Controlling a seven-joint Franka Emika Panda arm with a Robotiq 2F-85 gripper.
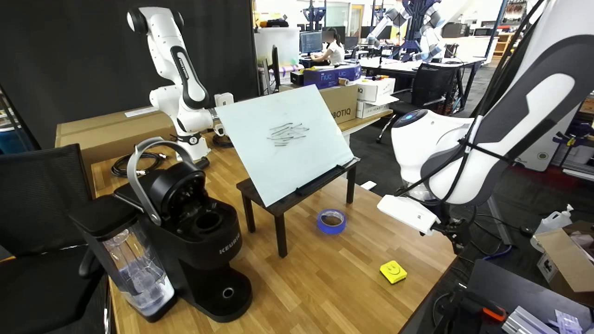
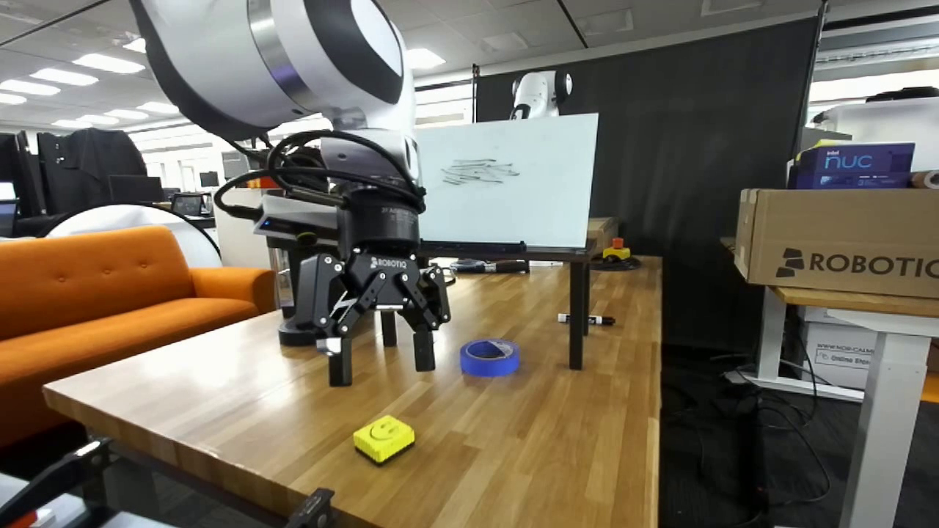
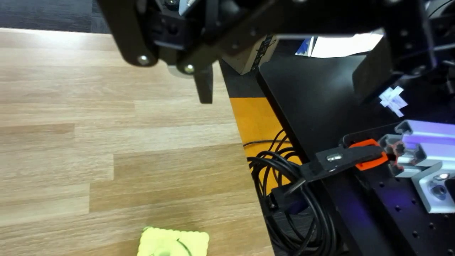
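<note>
A small yellow eraser with a smiley face lies near the table's front edge; only part of this eraser shows at the bottom of the wrist view. My gripper hangs above the table with its fingers spread apart and nothing between them. In the wrist view the gripper has a wide gap between its fingers. The eraser sits below and apart from it. A tilted whiteboard bears a patch of dark scribbled strokes and rests on a dark stand.
A roll of blue tape lies before the stand, and a black marker lies by its leg. A Keurig coffee maker occupies the left side. Another white arm stands behind. Bare wood surrounds the eraser.
</note>
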